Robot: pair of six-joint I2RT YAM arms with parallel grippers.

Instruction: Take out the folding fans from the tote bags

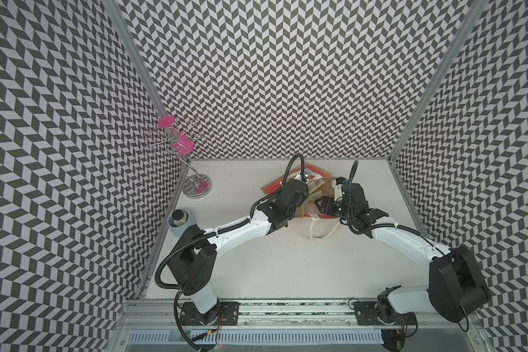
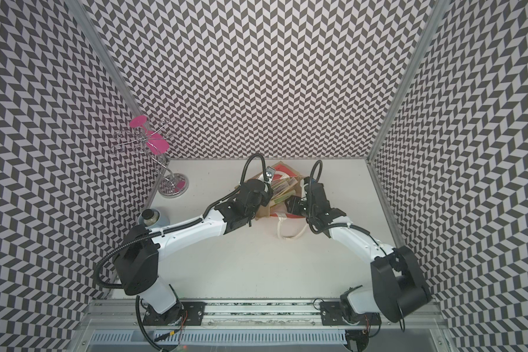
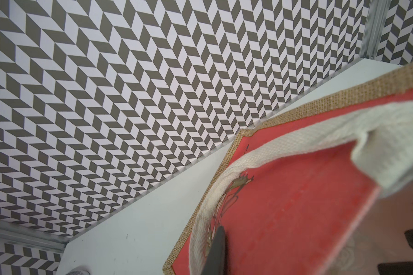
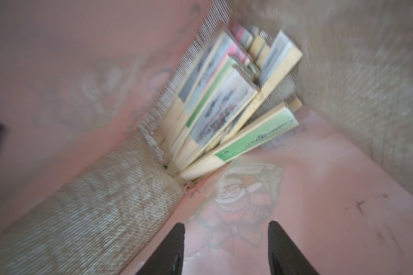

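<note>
The open tote bag (image 1: 266,190), brown burlap with red side panels and white handles, lies at the table's back middle. Inside it, the right wrist view shows several folding fans (image 4: 224,107) bundled against the burlap, and one with a green label (image 4: 257,137) lies a little apart. My right gripper is in the bag's mouth, fingers apart with nothing between them, short of the fans. In the left wrist view, my left gripper is shut on the bag's red side (image 3: 280,206); one finger shows in front and the other is hidden. A white handle (image 3: 280,151) curves beside it.
At the left stand a metal stand with pink discs (image 1: 197,185) and a blue container (image 1: 177,227) with a dark-topped item in it. The front of the table (image 1: 311,270) is clear.
</note>
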